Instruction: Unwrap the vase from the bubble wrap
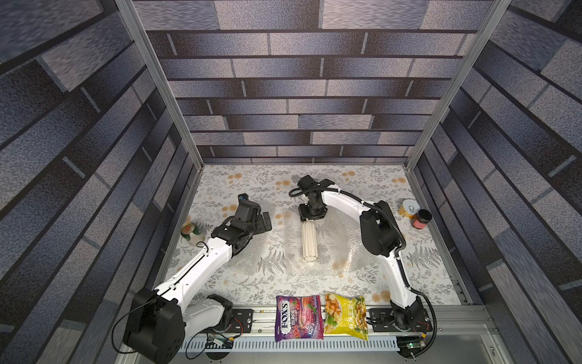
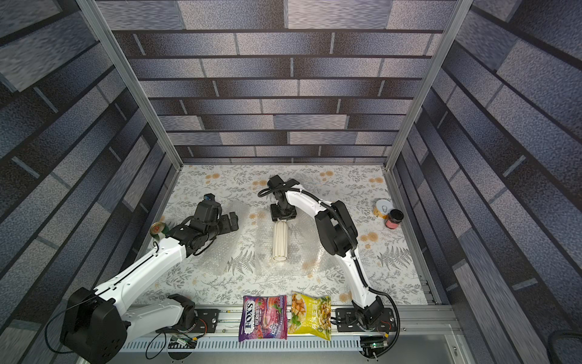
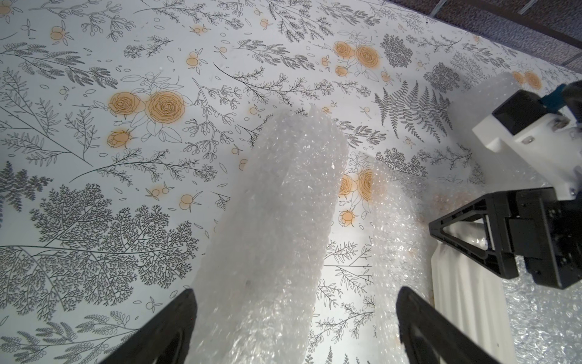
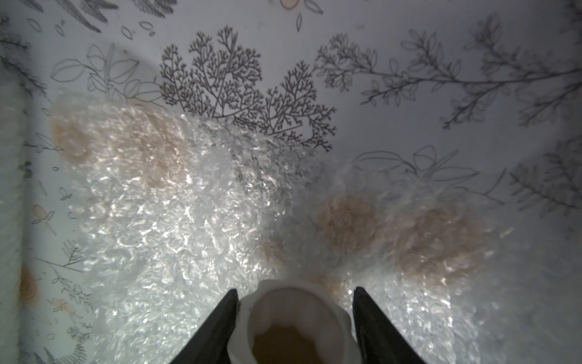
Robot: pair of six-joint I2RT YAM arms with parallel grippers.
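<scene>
The cream ribbed vase (image 1: 309,241) lies uncovered, lengthwise, on spread bubble wrap (image 1: 345,248) at mid-table. My right gripper is at the vase's far end; in the right wrist view that end sits between its fingertips, though whether they press on it I cannot tell. My left gripper is open above a long folded strip of bubble wrap (image 3: 272,218) left of the vase, with nothing visibly held.
A can (image 1: 189,230) stands at the left edge. A can and a jar (image 1: 421,221) stand at the right. Two snack bags (image 1: 298,318) lie along the front rail. The back of the table has free room.
</scene>
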